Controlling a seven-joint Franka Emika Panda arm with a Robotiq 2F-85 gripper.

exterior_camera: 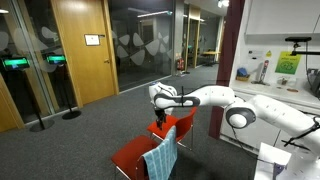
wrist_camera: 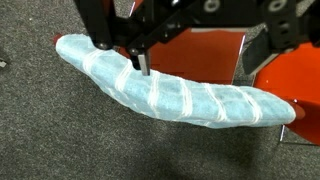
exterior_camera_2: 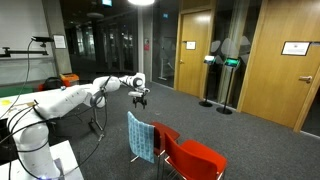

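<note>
A light blue cloth with white stripes [wrist_camera: 180, 97] hangs draped over the back of a red chair. It shows as a hanging panel in exterior view 1 [exterior_camera: 160, 160] and in exterior view 2 [exterior_camera_2: 141, 137]. My gripper [exterior_camera: 156, 119] is open, out in front of the extended arm and higher than the cloth. In the wrist view its dark fingers [wrist_camera: 143, 62] stand wide apart above the chair, and the cloth runs across the picture just beyond them. Nothing is visibly held. How far the fingers are from the cloth is hard to judge.
Red chairs stand close together, one with its seat [exterior_camera: 133, 154] beside the cloth and another [exterior_camera_2: 195, 158] in front in exterior view 2. Grey carpet [exterior_camera: 70, 145] lies clear to the left. A white counter [exterior_camera: 255, 150] stands behind the arm's base.
</note>
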